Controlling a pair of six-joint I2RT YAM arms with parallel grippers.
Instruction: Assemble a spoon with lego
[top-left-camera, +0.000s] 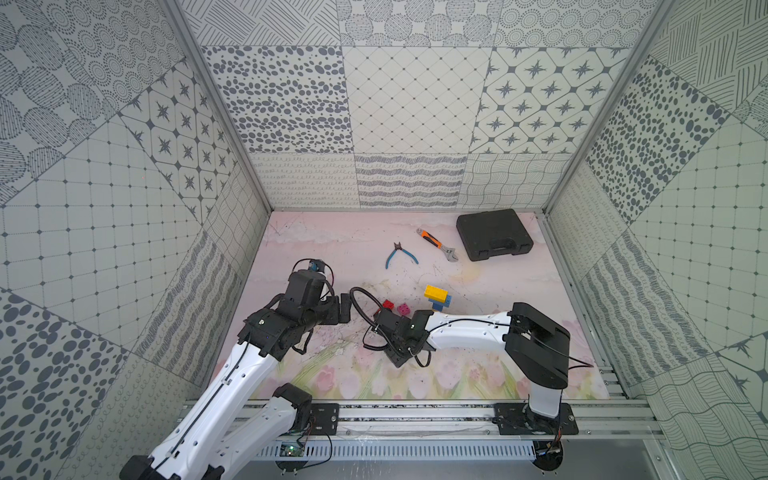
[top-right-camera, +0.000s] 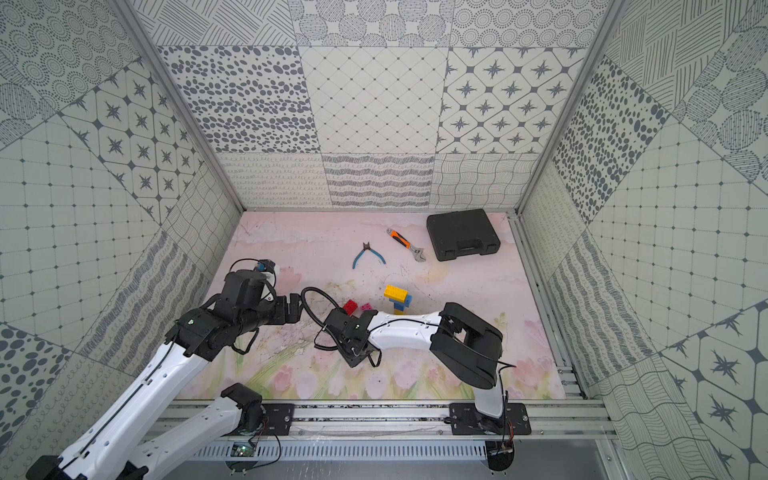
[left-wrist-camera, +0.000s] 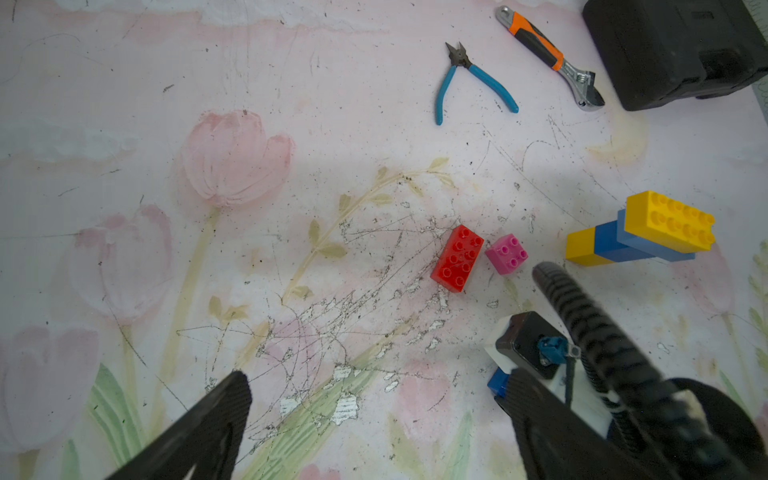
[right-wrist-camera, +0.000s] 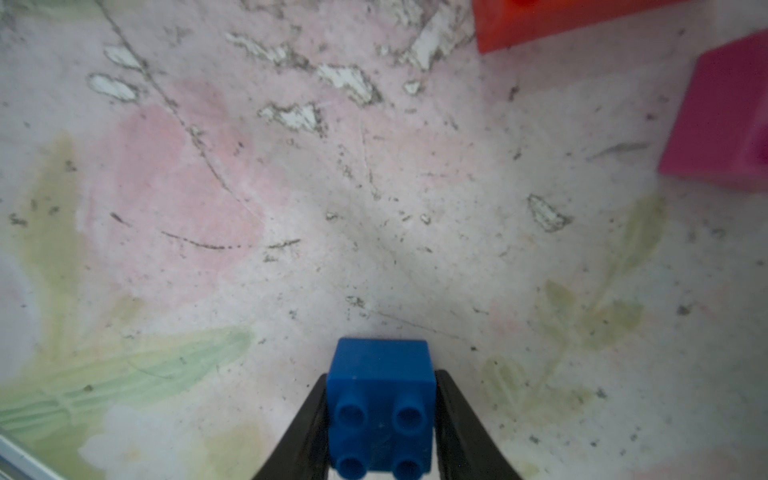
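A blue brick (right-wrist-camera: 380, 360) lies between the fingers of my right gripper, low over the table; whether they grip it firmly I cannot tell. Beyond it lie a red brick (left-wrist-camera: 457, 257) and a pink brick (left-wrist-camera: 506, 254). To their right stands a joined assembly of yellow and blue bricks, its yellow top brick (left-wrist-camera: 668, 220) studded. My left gripper hangs over the left part of the table, open, with nothing between its fingers.
Blue-handled cutters (top-left-camera: 401, 254) and an orange adjustable wrench (top-left-camera: 437, 244) lie toward the back, with a black case (top-left-camera: 493, 233) at the back right. The back left of the table is clear.
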